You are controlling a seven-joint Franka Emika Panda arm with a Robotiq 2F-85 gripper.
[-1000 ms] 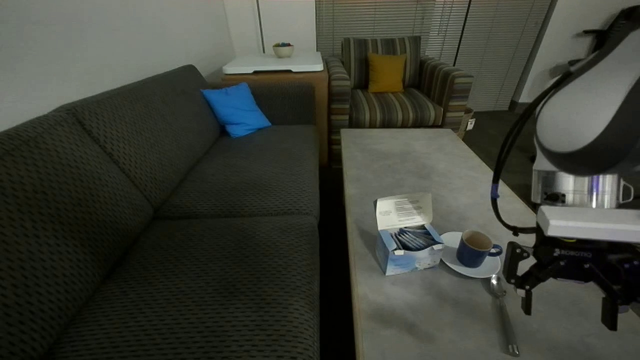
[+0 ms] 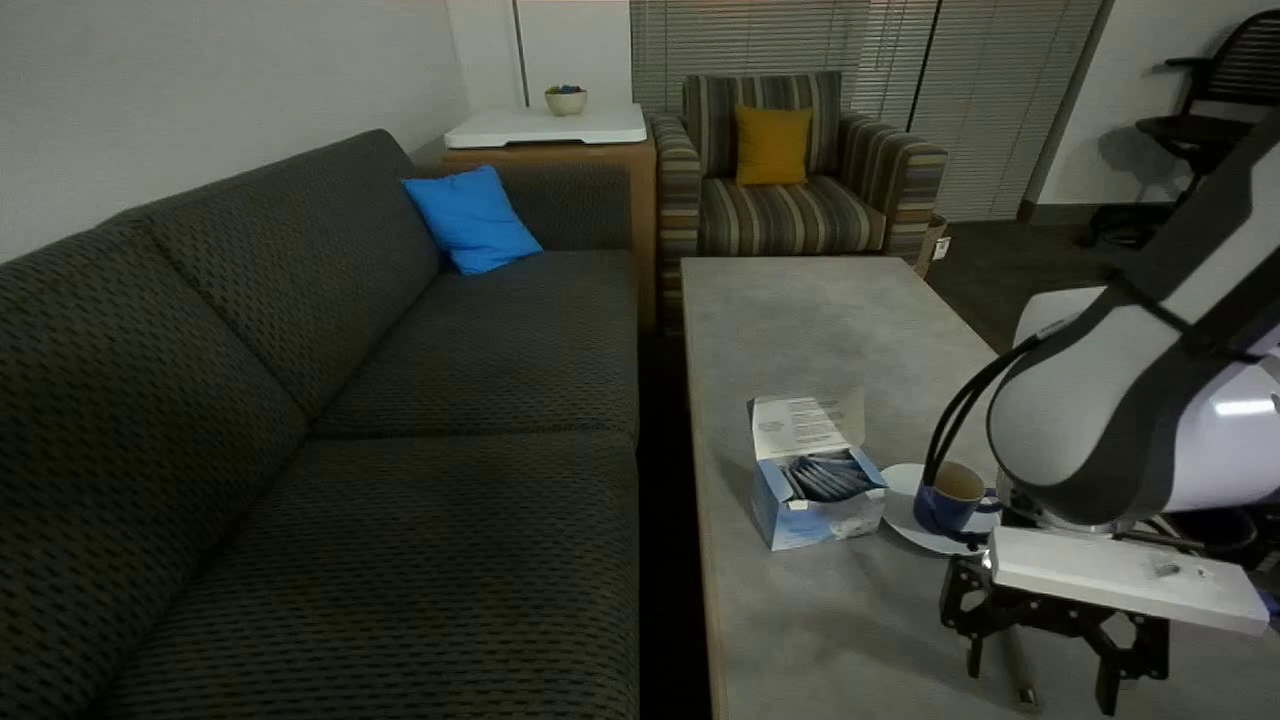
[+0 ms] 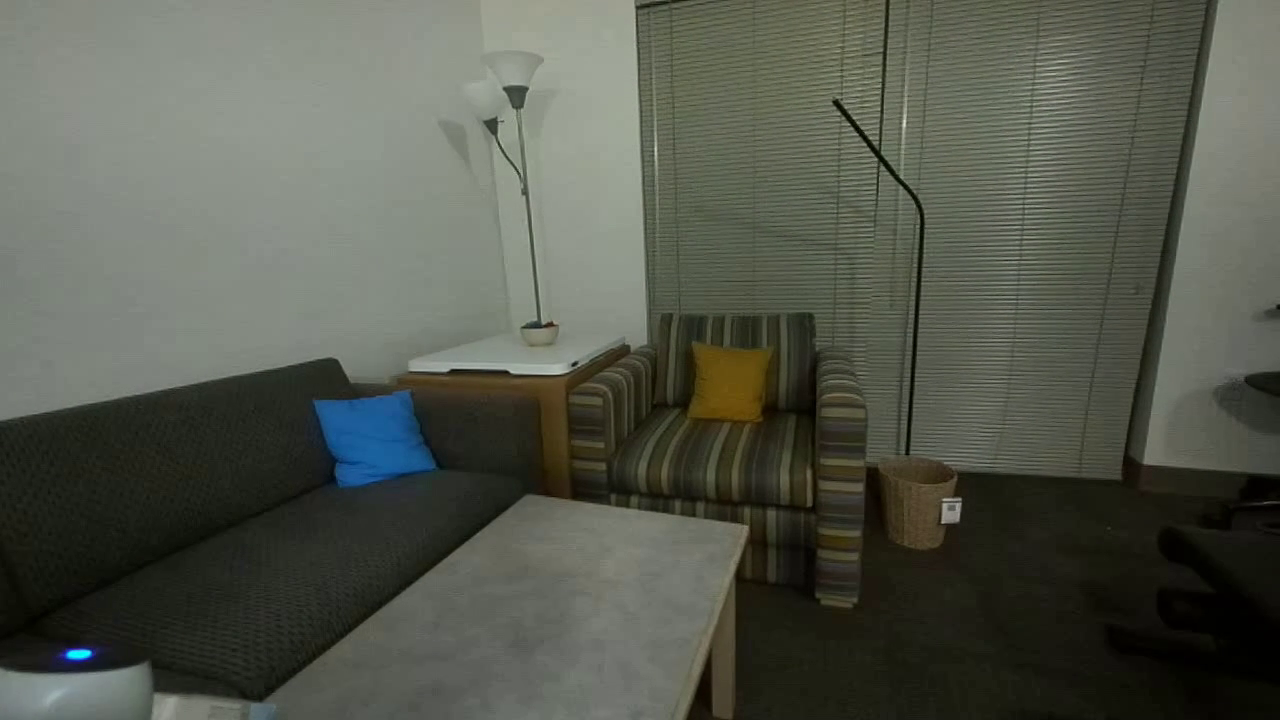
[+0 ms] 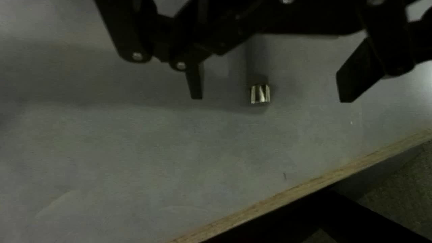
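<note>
My gripper (image 2: 1040,674) hangs low over the near end of the coffee table (image 2: 828,324), open, with its fingers spread wide to either side of a metal spoon's handle (image 2: 1020,678). In the wrist view the shiny handle tip (image 4: 259,93) shows between the two fingertips of the gripper, with a gap on each side. The gripper hides the spoon's bowl. Behind it, a blue cup (image 2: 948,498) stands on a white saucer (image 2: 908,528), partly covered by the arm's cables.
Left of the saucer is an open light-blue box (image 2: 810,523) with packets in it. A grey sofa (image 2: 480,504) runs along the left. The table's wooden edge (image 4: 299,189) is close by in the wrist view. Bare tabletop lies farther back.
The arm has come left and lower, from beside the spoon to over its handle. Its body and cables now cover part of the cup and saucer. The gripper stayed open.
</note>
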